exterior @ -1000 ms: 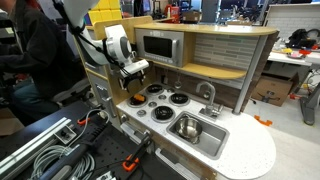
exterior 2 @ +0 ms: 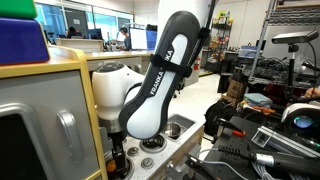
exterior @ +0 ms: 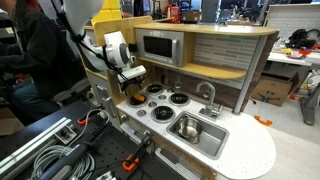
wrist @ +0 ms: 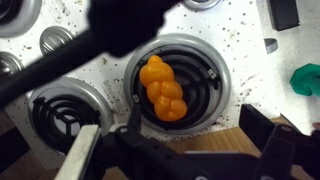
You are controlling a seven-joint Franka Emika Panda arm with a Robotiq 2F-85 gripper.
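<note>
An orange, lumpy toy [wrist: 167,88] rests on a black burner plate [wrist: 207,70], near the middle of the wrist view. In exterior view 1 the same toy [exterior: 137,99] shows as a small orange spot on the nearest left burner. My gripper stands open above the counter, its dark fingers [wrist: 262,135] far apart at the bottom of the wrist view. Nothing is between them; the toy lies beyond their tips, apart from them. In exterior view 1 the gripper [exterior: 132,78] hangs over the stove's left end. In exterior view 2 the toy shows at the bottom, below the gripper.
Several other burners surround the toy, among them one at left [wrist: 70,115]. A green object [wrist: 308,79] lies at the wrist view's right edge. Behind the stove stand a microwave [exterior: 160,46] and wooden shelf. A metal pot [exterior: 188,127] sits in the sink; white counter right of it is bare.
The arm has shifted slightly left and lower in exterior view 1, with the gripper tilted more downward. The orange toy has not moved.
</note>
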